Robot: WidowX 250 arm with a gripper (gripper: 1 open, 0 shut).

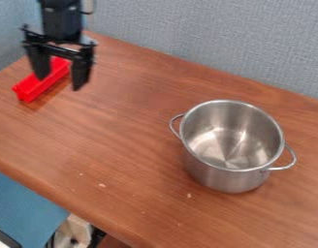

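My gripper [59, 66] is at the upper left, fingers apart and open, over a red oblong object [30, 87] that lies on the wooden table near its left edge. The gripper partly hides the red object, and nothing clearly shows held between the fingers. A steel pot [233, 145] with two side handles stands upright on the right half of the table; its inside looks empty.
The wooden table [123, 165] is bare between the red object and the pot. A grey padded wall [213, 44] runs behind it. A blue surface [22, 208] lies beyond the front left edge.
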